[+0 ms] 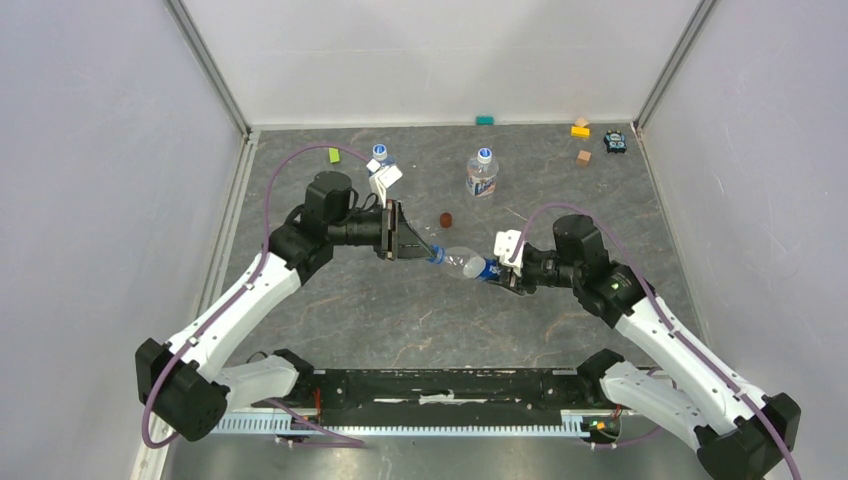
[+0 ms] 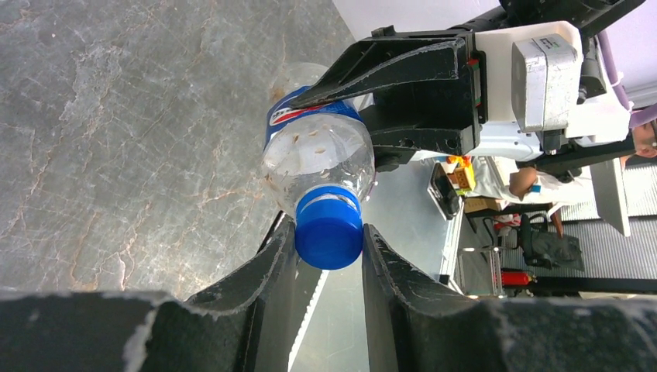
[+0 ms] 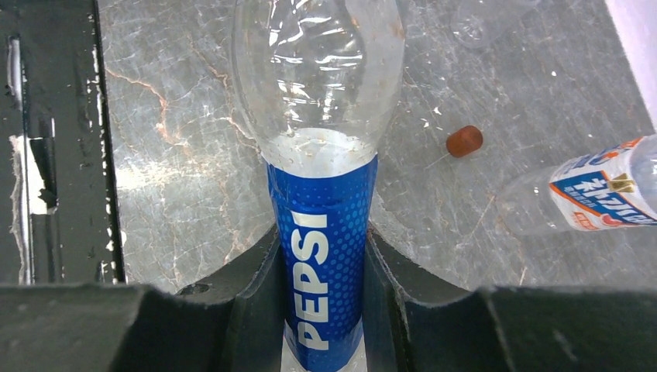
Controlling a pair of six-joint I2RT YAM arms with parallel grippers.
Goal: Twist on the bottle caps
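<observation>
A clear Pepsi bottle (image 1: 462,262) lies horizontally in the air between my grippers. My right gripper (image 1: 500,275) is shut on its blue label (image 3: 321,248). My left gripper is shut on the blue cap (image 2: 328,240) at the bottle's neck; whether the cap is threaded on fully I cannot tell. Two other bottles with blue caps stand at the back: one (image 1: 481,177) right of centre, one (image 1: 380,152) partly behind the left arm.
A brown cylinder (image 1: 446,219) is on the grey table (image 1: 420,320). Small blocks (image 1: 580,131) and a dark toy (image 1: 615,141) sit at the back right, a green block (image 1: 334,155) at the back left. The front middle is clear.
</observation>
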